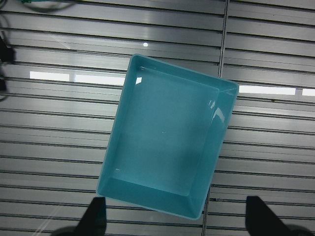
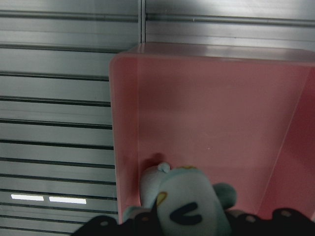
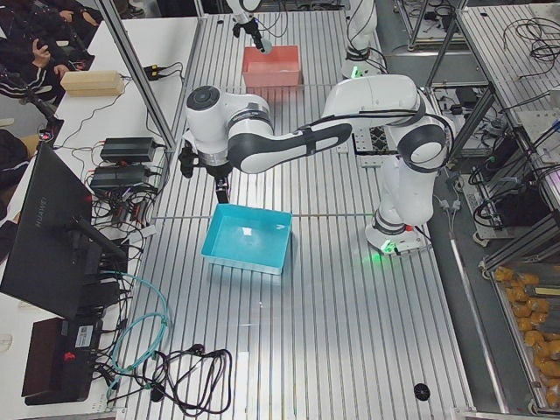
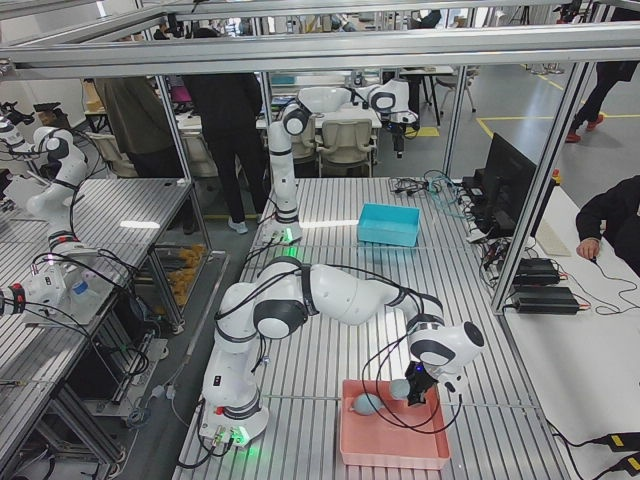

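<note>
The pink bin [image 4: 394, 450] holds a pale blue plush toy [image 4: 367, 403]. Over the bin, my right gripper [image 4: 418, 388] is shut on a second pale blue plush [image 2: 189, 206], which has dark markings and a yellow patch and fills the lower middle of the right wrist view, partly covering the one below. The empty blue bin [image 3: 247, 236] sits at the other end of the slatted table. My left gripper [image 3: 222, 188] hangs just beyond that bin; its dark fingers show at the bottom corners of the left wrist view, apart, with nothing between them.
A monitor [image 3: 48, 227], black power units [image 3: 127, 150] and tangled cables [image 3: 188, 376] line the table's side. Aluminium frame posts stand along the edges. The slatted table is clear around the blue bin.
</note>
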